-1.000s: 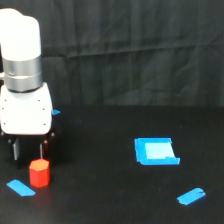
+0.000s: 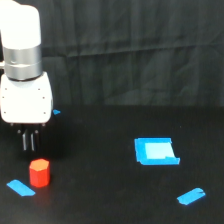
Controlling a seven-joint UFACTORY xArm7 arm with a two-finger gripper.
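A red block with a hexagonal face (image 2: 39, 173) rests on the black table at the lower left. My gripper (image 2: 32, 140) hangs above it and slightly to its left, pointing down. The fingers are drawn close together, and I see nothing held between them. Dark space separates the fingertips from the block. The fingers are small and dim against the black background, so their exact gap is hard to make out.
Right of centre lies a white square edged with blue tape (image 2: 158, 151). One blue tape strip (image 2: 20, 187) is left of the block, another (image 2: 191, 196) at the lower right. The table between is otherwise clear.
My gripper has risen a little, and its fingers, which were spread wide near the block, are now close together. The red block has stayed in the same place.
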